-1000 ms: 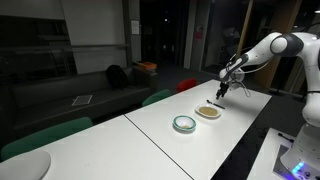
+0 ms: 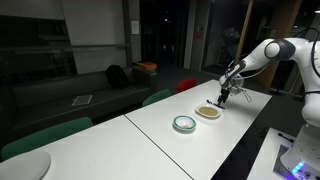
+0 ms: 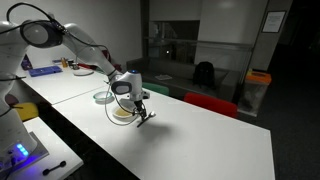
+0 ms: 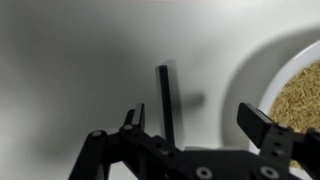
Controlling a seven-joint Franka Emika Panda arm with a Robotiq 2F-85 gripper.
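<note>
A thin black stick-like object (image 4: pixel 166 104) lies on the white table, running lengthwise in the wrist view. My gripper stands open above it, the stick showing between the fingers but closer to the left one; its lower end is hidden by the gripper. In exterior view 1 the gripper (image 2: pixel 222 99) is low over the table's far right part. Beside it sits a white dish (image 2: pixel 208 112) with a brown, grainy filling (image 4: pixel 300 101), at the right edge of the wrist view. Exterior view 2 has the gripper (image 3: pixel 138 109) just by the black object (image 3: pixel 146 119).
A pale bowl with a green rim (image 2: pixel 184 124) stands on the table farther from the gripper than the dish. A white round item (image 2: pixel 24 166) lies at the near left corner. Chairs, among them a red one (image 3: pixel 212 106), line the table's edge. Much of the tabletop is bare.
The arm has come down toward the table, bringing the gripper closer to the black object. The dish and the green-rimmed bowl have stayed put.
</note>
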